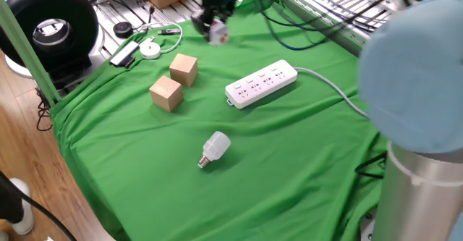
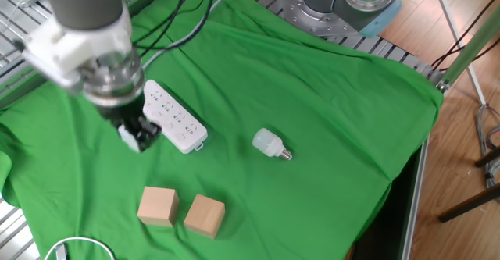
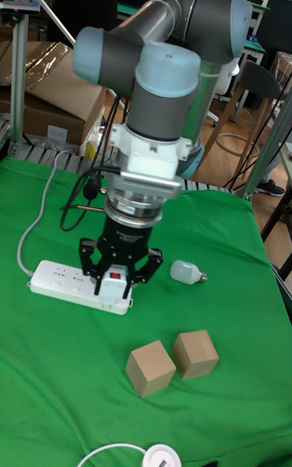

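My gripper (image 3: 114, 280) is shut on a small white socket adapter (image 3: 112, 291) with a red switch on its face. In exterior view 3 the adapter overlaps the near end of the white power strip (image 3: 53, 280); exterior views 1 and 2 show it in the air, away from the strip. On the green cloth lies the power strip (image 1: 261, 84), its sockets facing up. A white light bulb (image 1: 216, 147) rests on its side, apart from the strip. Two wooden blocks (image 1: 184, 69) (image 2: 205, 216) stand close to each other.
A white cable with a round puck (image 1: 150, 50) lies at the cloth's edge by a black ring-shaped device (image 1: 85, 24). Dark cables (image 2: 173, 37) hang beside the arm. Around the bulb the green cloth (image 1: 145, 176) is largely bare.
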